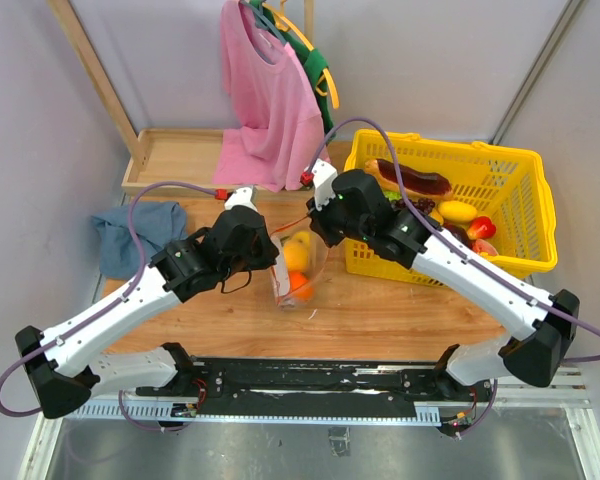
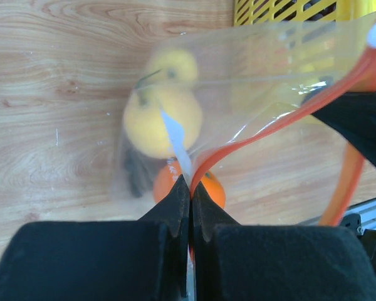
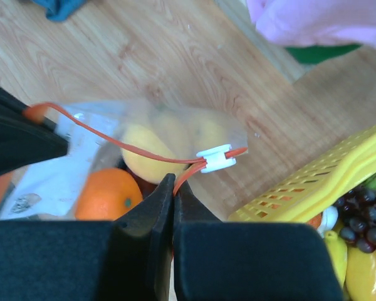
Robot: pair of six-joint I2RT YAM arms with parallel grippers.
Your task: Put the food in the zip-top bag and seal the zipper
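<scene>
The zip top bag (image 1: 302, 280) stands on the wooden table between my grippers, holding yellow fruit (image 2: 163, 122) and an orange (image 3: 108, 195). My left gripper is shut on one red zipper edge of the bag, at its near end in the left wrist view. My right gripper is shut on the red zipper edge just below the white slider (image 3: 216, 159). The bag's clear wall hides some detail of what is inside.
A yellow basket (image 1: 520, 200) of produce stands at the right. A blue cloth (image 1: 140, 240) lies at the left, and a pink shirt (image 1: 265, 110) hangs over the wooden rack (image 1: 170, 155) behind. The table's front is clear.
</scene>
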